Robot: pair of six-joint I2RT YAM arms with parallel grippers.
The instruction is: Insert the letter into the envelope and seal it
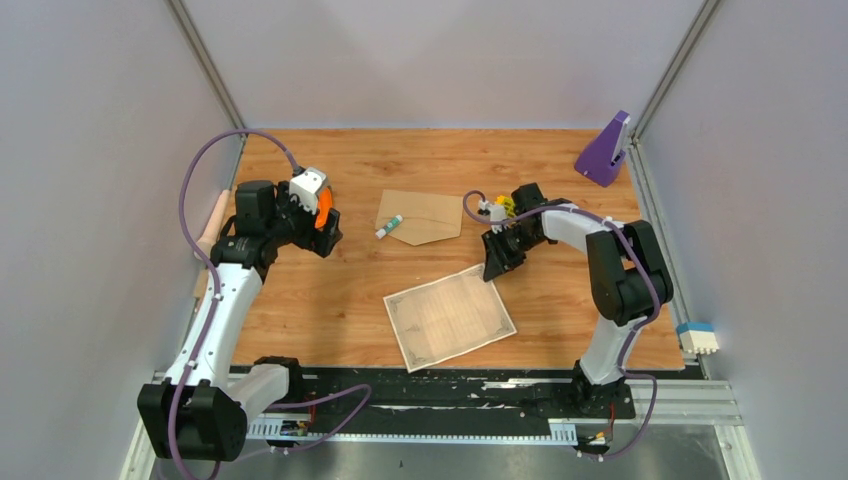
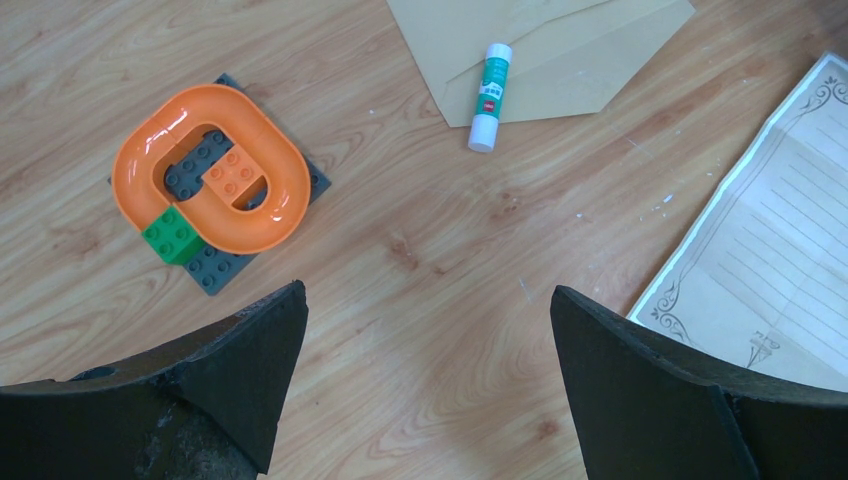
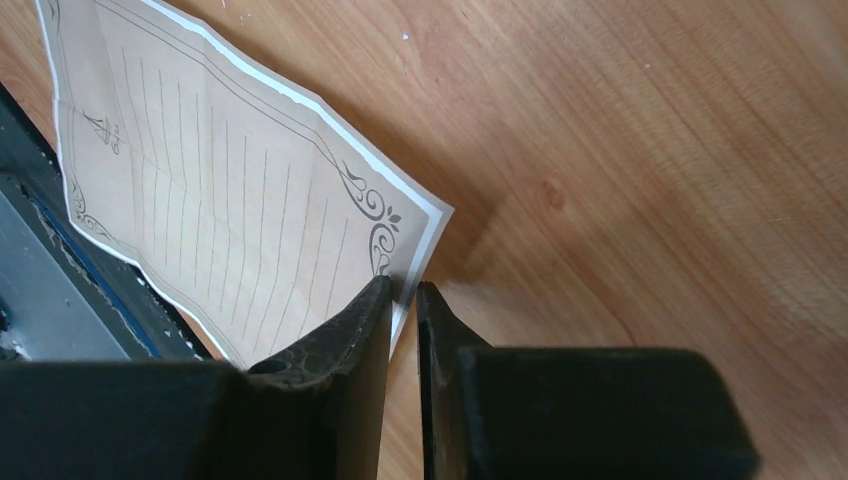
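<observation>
The lined letter (image 1: 448, 318) with scrolled corners lies on the front middle of the table. My right gripper is down at the letter's upper right corner, its fingers almost together on that edge; whether they pinch the paper is unclear. The tan envelope (image 1: 430, 205) lies flat behind the letter, and the glue stick (image 2: 488, 95) rests on its left part. My left gripper hangs open over the left of the table, nothing between its fingers.
An orange loop on building bricks (image 2: 210, 170) sits at the left, below my left gripper. A purple object (image 1: 600, 155) stands at the back right. The back middle is clear wood.
</observation>
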